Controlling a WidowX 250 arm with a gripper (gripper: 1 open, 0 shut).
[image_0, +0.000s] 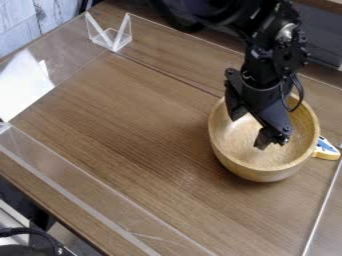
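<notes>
A black robot arm reaches down from the top right, and its gripper is open, with its fingers over and inside a round light wooden bowl on the right side of the table. The bowl's back part is partly hidden behind the gripper. I cannot make out any object between the fingers.
A small blue and white item lies just right of the bowl. A clear plastic stand is at the back left, and a white sheet at the left edge. The wooden table is bare in the middle and front left.
</notes>
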